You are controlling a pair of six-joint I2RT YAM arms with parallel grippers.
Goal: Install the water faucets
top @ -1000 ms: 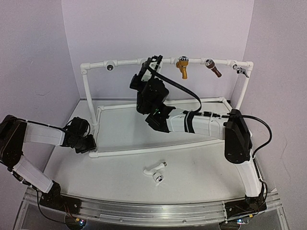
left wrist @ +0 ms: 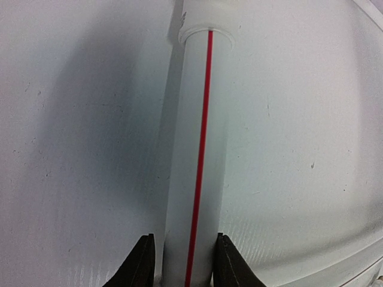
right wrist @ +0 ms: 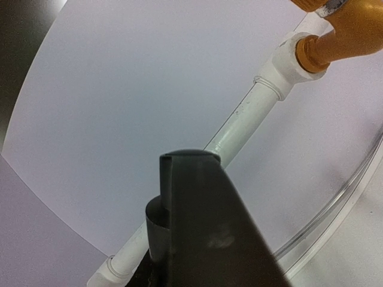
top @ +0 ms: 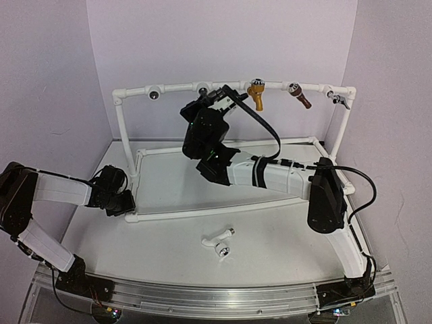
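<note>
In the right wrist view a dark grey faucet (right wrist: 203, 221) fills the lower middle, very near the camera; my right gripper seems shut on it, its fingers mostly hidden. From the top, my right gripper (top: 221, 96) is at the upper white pipe, beside the second fitting from the left (top: 202, 87). Whether the faucet is seated there is hidden. A white faucet (top: 219, 243) lies on the table. Orange (top: 256, 93), brown (top: 299, 95) and silver (top: 340, 100) faucets are on the pipe's right half. Low at left, my left gripper stands open, straddling a red-striped pipe (left wrist: 200, 155).
The leftmost fitting (top: 154, 93) on the upper pipe is bare. White pipes (top: 223, 212) frame the middle of the table, where a flat panel lies. Around the white faucet the front table is clear. The right forearm (top: 277, 177) crosses above the frame.
My right gripper has turned at the upper pipe, its fingers swinging from pointing upward to lying slantwise. Its wrist has shifted slightly left. The left arm and the white faucet have stayed put.
</note>
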